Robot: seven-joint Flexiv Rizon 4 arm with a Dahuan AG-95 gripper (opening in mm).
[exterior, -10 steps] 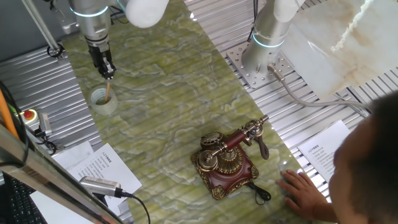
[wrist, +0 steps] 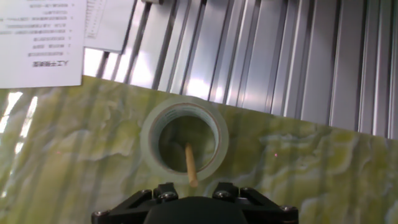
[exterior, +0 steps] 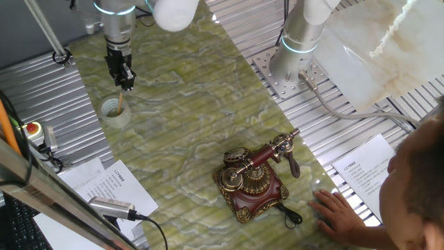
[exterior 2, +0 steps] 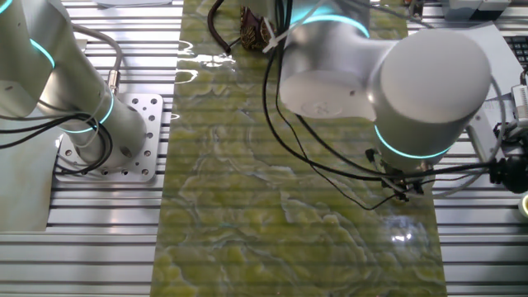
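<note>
A roll of clear tape (exterior: 116,114) stands on the green marbled sheet, its round opening facing up. Inside leans a thin wooden stick (wrist: 191,165), one end resting against the roll's rim. My gripper (exterior: 127,87) hangs above and slightly to the far right of the roll in exterior view 1, apart from both roll and stick. The wrist view shows my gripper open, its two fingertips spread at the bottom edge with nothing held between them. In exterior view 2 the arm hides the roll.
An ornate red and gold telephone (exterior: 251,177) stands on the sheet, with a person's hand (exterior: 338,212) near it. Printed papers (exterior: 114,191) and a grey device (exterior: 113,207) lie at the left. My arm's base (exterior: 288,66) is bolted at the right. The sheet's middle is clear.
My gripper has shifted a little to the right in exterior view 1, away from above the roll. Roll, stick and telephone have stayed put. The person's head has moved slightly.
</note>
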